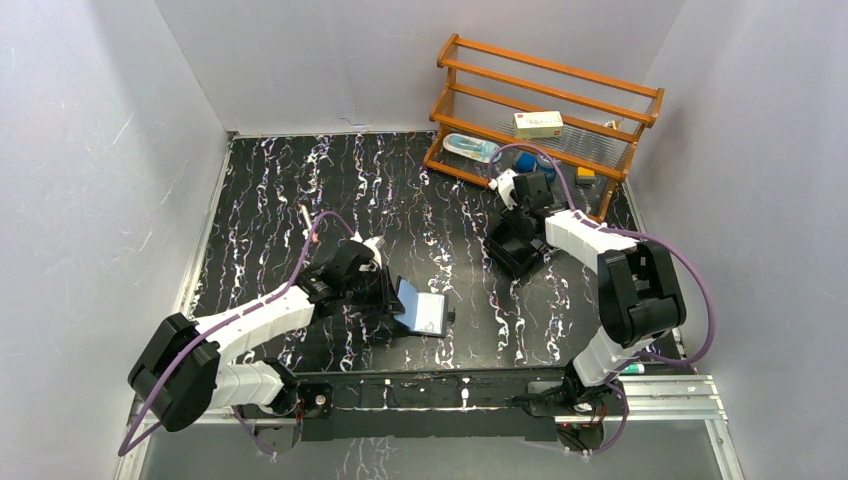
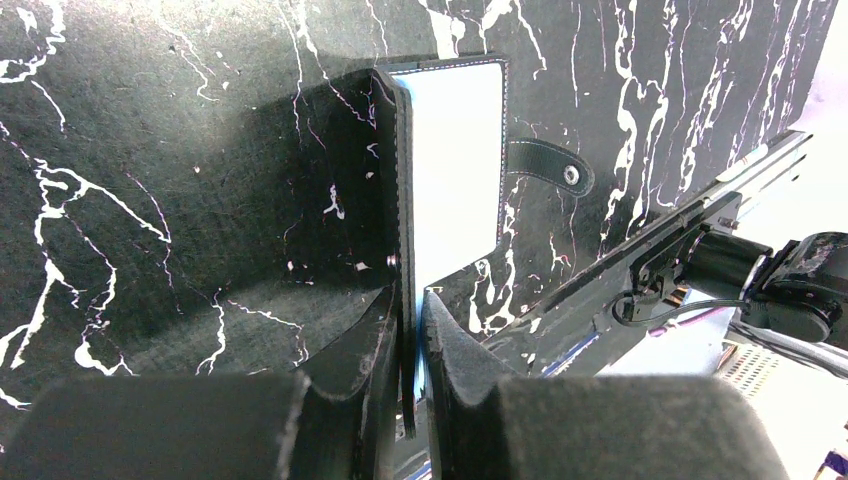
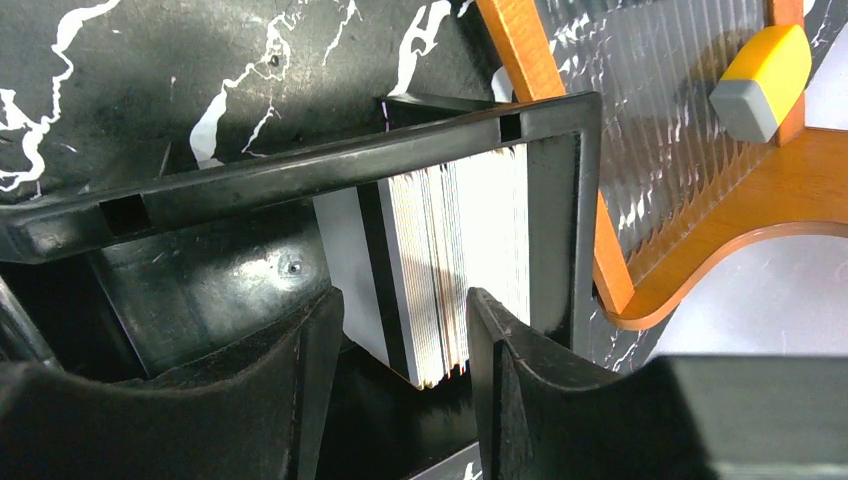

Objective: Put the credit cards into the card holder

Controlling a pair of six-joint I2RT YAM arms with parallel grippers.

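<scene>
The black card holder [image 1: 425, 312] lies open near the front middle, pale pages inside and a snap strap at the side [image 2: 545, 165]. My left gripper has its fingers round one upright edge of the holder; how firmly is unclear. My right gripper is open over a black box [image 1: 515, 245], its fingertips either side of a stack of cards [image 3: 450, 260] standing in one compartment; nothing is gripped.
A wooden rack [image 1: 545, 70] stands at the back right with a light box [image 1: 537, 124], bottles and a yellow object [image 3: 765, 75]. The left and middle back of the marble table is mostly clear.
</scene>
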